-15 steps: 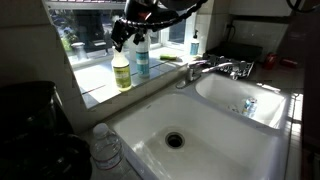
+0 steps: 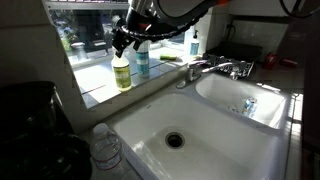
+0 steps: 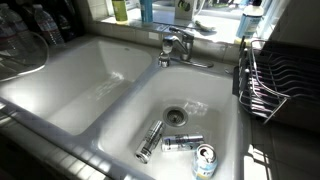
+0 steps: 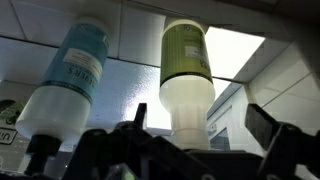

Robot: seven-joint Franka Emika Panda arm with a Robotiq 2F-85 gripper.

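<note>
A bottle with a yellow-green label [image 2: 122,73] stands on the tiled window sill, its top close under my gripper [image 2: 124,40]. In the wrist view the gripper is open, one finger on each side of the neck of the green bottle [image 4: 186,52]. Gaps show between the neck and both fingers. A blue bottle [image 2: 143,62] is just to the right on the sill; the wrist view has this blue bottle [image 4: 75,70] left of the fingers. Only the lower parts of the green bottle [image 3: 120,11] and blue bottle [image 3: 146,11] appear in exterior view 2.
A double sink [image 2: 153,108] lies below the sill, with a faucet [image 3: 178,43] behind it. Several cans, one of them light blue and white [image 3: 205,160], lie in one basin. A dish rack [image 3: 275,80] and a clear jug [image 2: 105,147] flank the sink.
The arm and gripper have shifted only slightly over the sill. Both bottles stay in place.
</note>
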